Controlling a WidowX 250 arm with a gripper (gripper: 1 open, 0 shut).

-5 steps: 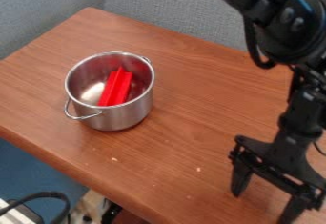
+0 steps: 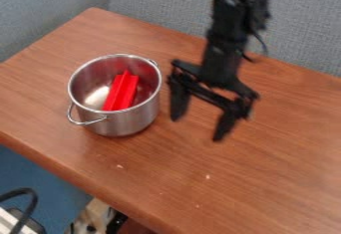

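A steel pot with side handles stands on the left of the wooden table, a red object lying inside it. My black gripper hangs over the table just right of the pot, its two fingers apart, open, with nothing seen between them.
The wooden table is clear to the right and front of the pot. A grey wall runs along the back. A blue surface and black cables show at the lower left beyond the table's edge.
My gripper has moved from the front right toward the back left, up beside the pot. The pot and red object look unchanged.
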